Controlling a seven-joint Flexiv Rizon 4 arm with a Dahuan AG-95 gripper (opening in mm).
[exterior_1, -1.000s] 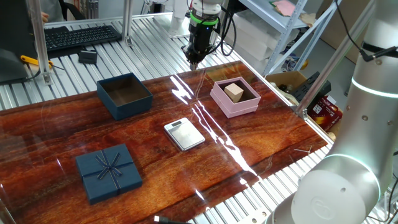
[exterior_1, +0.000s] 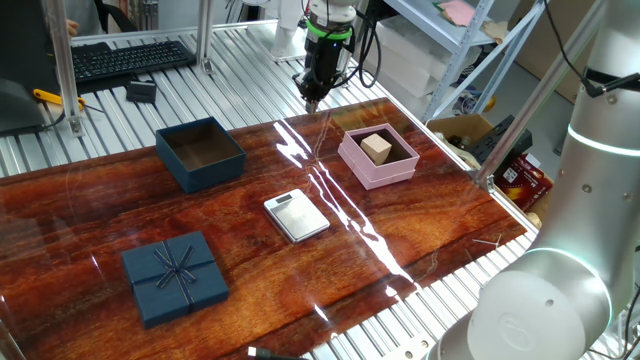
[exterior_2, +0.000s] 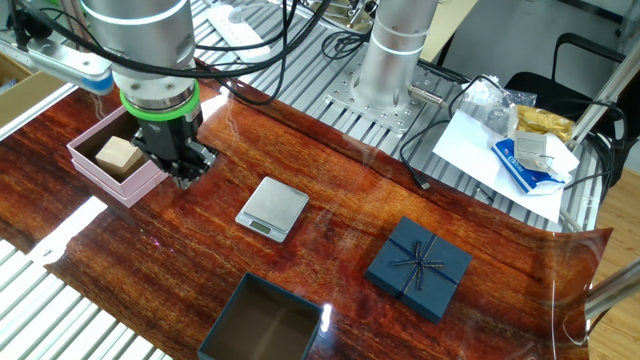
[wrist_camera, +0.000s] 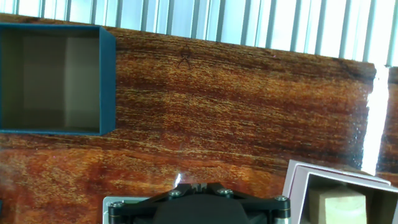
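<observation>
My gripper (exterior_1: 312, 104) hangs above the table between the scale and the pink box; its narrow fingertips look drawn together, with nothing visible between them. In the second exterior view the gripper (exterior_2: 183, 182) shows in front of the pink box (exterior_2: 120, 190). That open box holds a pale wooden block (exterior_2: 119, 155), which also shows as a block (wrist_camera: 339, 205) at the lower right of the wrist view. A silver scale (exterior_1: 296, 215) lies bare in mid-table. An open, empty dark blue box (exterior_1: 200, 155) stands left of it. Nearer is a blue lid or closed box (exterior_1: 175, 277) with a ribbon bow.
Bare wood surface (wrist_camera: 205, 112) lies between the boxes. The arm's base (exterior_2: 385, 95) stands at one table side. White paper with packets (exterior_2: 525, 165) and a loose cable end (exterior_2: 422, 182) lie beyond the table edge. A keyboard (exterior_1: 120, 62) sits at the back left.
</observation>
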